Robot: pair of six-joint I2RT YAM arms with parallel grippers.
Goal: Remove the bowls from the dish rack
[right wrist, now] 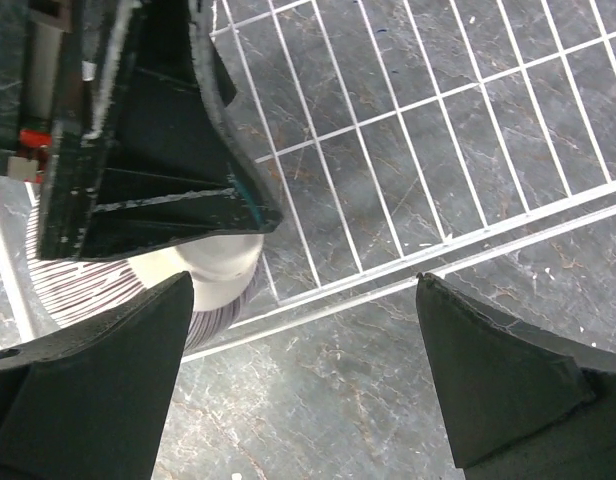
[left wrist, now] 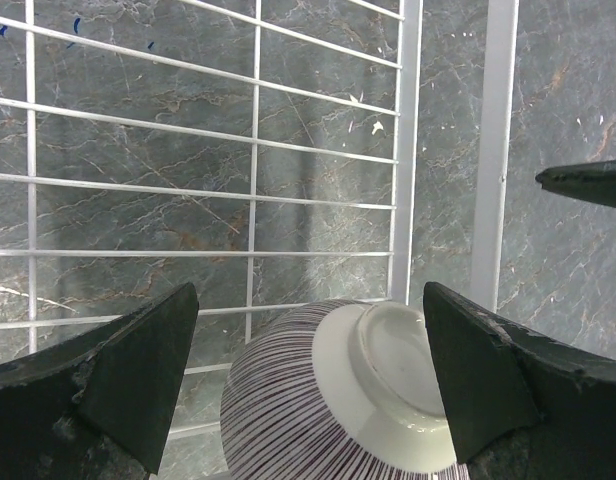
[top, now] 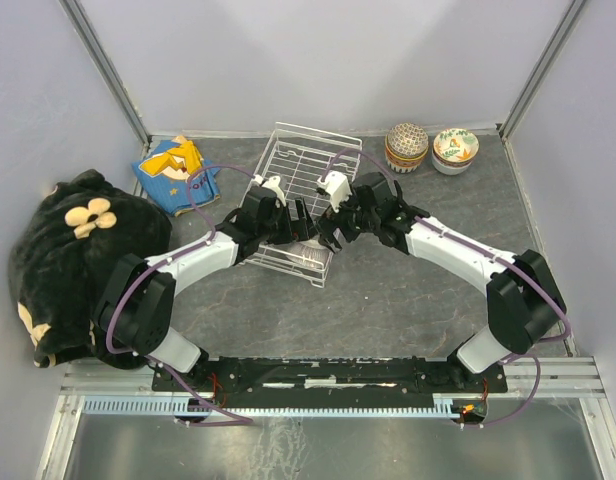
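One striped bowl [left wrist: 278, 400] lies tipped in the near part of the white wire dish rack [top: 306, 142], its pale base turned up and to the side. The left gripper is open above the rack, and the bowl shows below and between its fingers. In the right wrist view the same bowl [right wrist: 78, 290] is partly covered by the left gripper's fingers [right wrist: 158, 200]. My right gripper is also open, at the rack's right rail beside the bowl, with the bowl's edge, rail and table seen between its fingers.
Two bowl stacks stand at the back right: a patterned brown stack [top: 407, 142] and a floral stack [top: 455, 147]. A blue and yellow cloth item [top: 176, 175] lies back left, beside a large black cushion [top: 68, 270]. The table in front of the rack is clear.
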